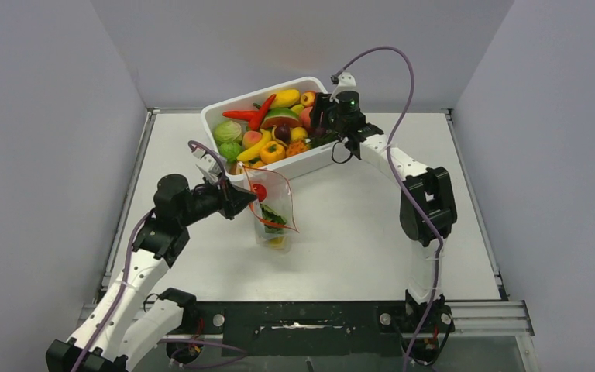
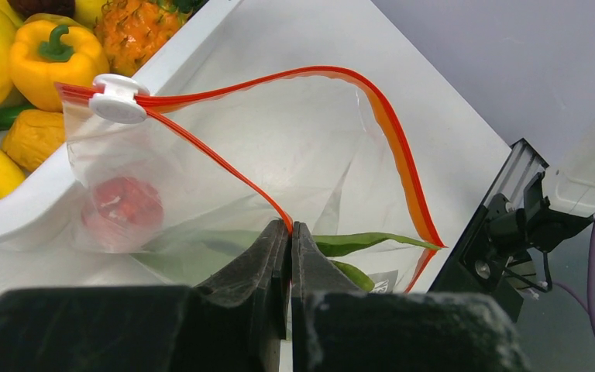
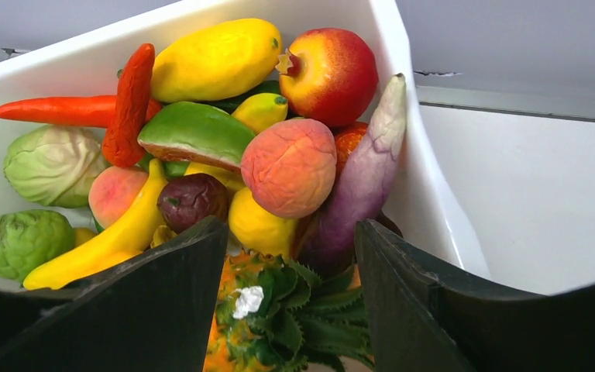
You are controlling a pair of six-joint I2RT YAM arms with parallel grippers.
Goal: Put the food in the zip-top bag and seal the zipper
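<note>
A clear zip top bag (image 1: 279, 190) with an orange-red rim hangs with its mouth spread wide. My left gripper is shut on one edge of that rim. Through the film show a red tomato-like piece (image 2: 122, 211), a green leaf (image 2: 364, 244) and something yellow low down. A white slider (image 2: 118, 98) sits at one end of the zipper. My right gripper is part open over the right end of the food bin, its fingers either side of a pineapple's leafy top (image 3: 298, 310) and close to a purple eggplant (image 3: 360, 182); nothing is held between them.
The white bin (image 1: 310, 161) at the back holds several fruits and vegetables, among them a peach (image 3: 288, 167), a pomegranate (image 3: 329, 76) and a yellow pepper (image 2: 54, 62). Its front wall stands close to the bag. The table's right side (image 1: 364, 240) is bare.
</note>
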